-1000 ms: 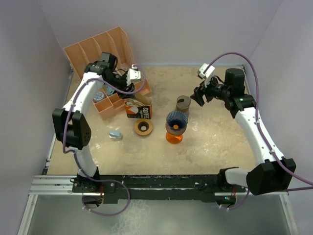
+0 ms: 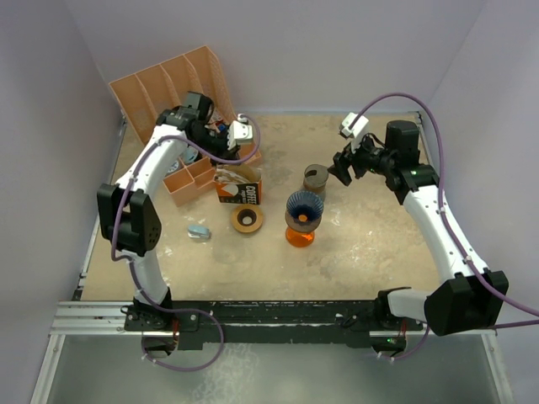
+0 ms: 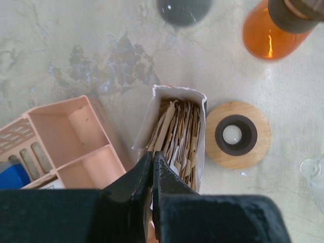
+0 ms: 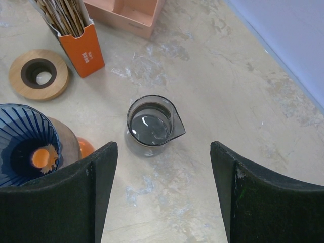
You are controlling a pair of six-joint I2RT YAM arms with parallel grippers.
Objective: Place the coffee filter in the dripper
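The coffee filters stand packed upright in an orange, black and white box. My left gripper is shut over one end of this box; I see no filter clearly between its fingertips. The blue ribbed dripper stands upright on an orange base, right of the box. In the right wrist view, the inside of the dripper shows no filter. My right gripper stands open and empty, above and beside a clear glass beaker.
A pink compartment organizer sits close against the left of the box. In front of the box lies a wooden ring with a dark centre, with a small pale-blue item to its left. Free table lies at front and right.
Over the last second my left gripper has moved to the right, over the filter box. The right arm and the objects on the table look unmoved.
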